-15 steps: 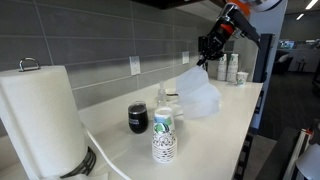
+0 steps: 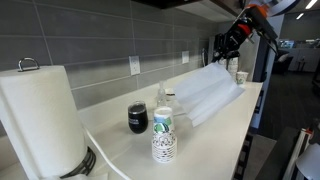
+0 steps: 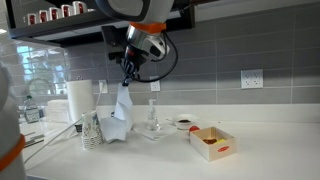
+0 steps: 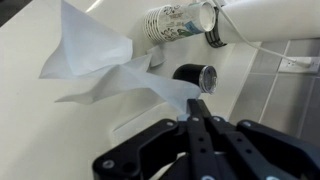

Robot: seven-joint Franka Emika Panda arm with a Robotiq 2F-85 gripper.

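A white paper towel sheet (image 2: 207, 92) hangs in the air over the counter, its upper end pinched by my gripper (image 2: 217, 58). From the wrist, the sheet (image 4: 125, 80) spreads away from the fingertips, and my gripper is shut on its near end. In exterior view 2 the sheet (image 3: 122, 108) drops as a narrow strip below the gripper (image 3: 128, 77), its lower part close to the counter. The paper towel roll (image 2: 42, 118) stands upright at the left, apart from the sheet.
A stack of paper cups (image 2: 164, 136) and a black tumbler (image 2: 138, 117) stand between roll and sheet. A clear bottle (image 3: 153, 114), a dark-filled bowl (image 3: 184, 122) and a small box (image 3: 209, 142) with items are farther along. The counter's right end (image 3: 285, 150) is clear.
Over the last second, the gripper has moved rightward and slightly up in exterior view 1, carrying the sheet, which now looks more spread out. The roll, cups and tumbler have stayed put.
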